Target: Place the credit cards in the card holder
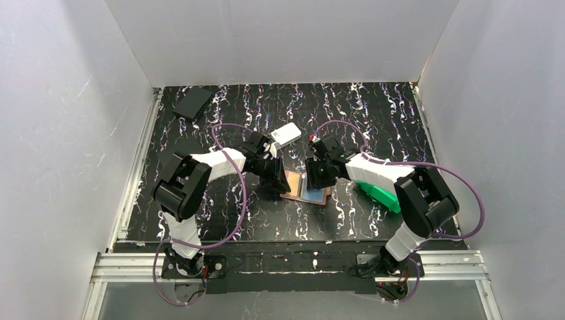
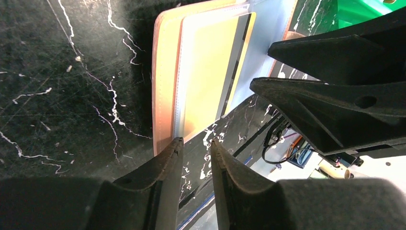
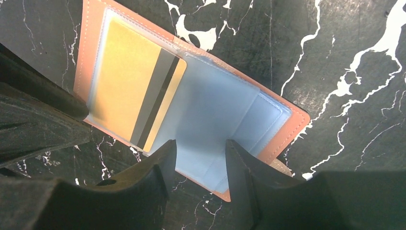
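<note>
The card holder [image 3: 293, 120], tan with stitched edges, lies open on the dark marbled table between my two arms. A yellow card [image 3: 127, 72] with a dark stripe sits in its pocket at one end. The blue pocket panel [image 3: 210, 103] covers the other end. My left gripper is at the holder's yellow-card end, fingers part open, nothing visible between the fingertips. Over the blue panel stands my right gripper, open and empty. Whether either gripper touches the holder cannot be told.
A green container [image 1: 381, 195] is to the right, partly under the right arm. Behind the holder lies a white box [image 1: 286, 134]. A dark flat box sits at the back left. In the left wrist view the right gripper's fingers [image 2: 325, 91] are close by.
</note>
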